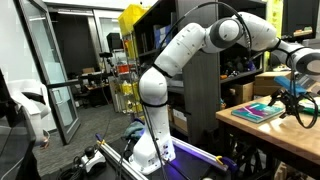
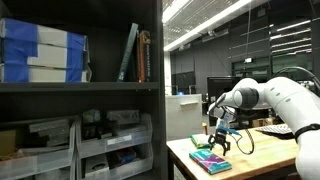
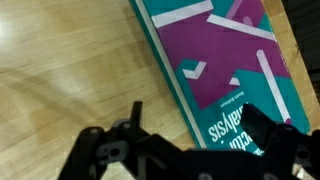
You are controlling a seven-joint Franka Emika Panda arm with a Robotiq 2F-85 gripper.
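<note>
A thick book with a teal, purple and white cover point(image 3: 205, 60) lies flat on the wooden table point(image 3: 60, 80). The printed title reads partly "Analysis". In the wrist view my gripper is open, its fingers spread apart, one over bare wood and the other over the book's cover. The book's spine-side edge runs between them, and nothing is gripped. From the first exterior view, the book point(image 1: 258, 112) rests near the table's edge, with the gripper above the table just to its right. The second exterior view shows the book point(image 2: 211, 161) at the near-left part of the table.
Cardboard boxes point(image 1: 243, 93) stand behind the table. A dark shelf unit point(image 2: 110, 88) with blue boxes and clear bins fills the left of the second exterior view. Bare tabletop point(image 2: 262, 148) lies to the right of the book.
</note>
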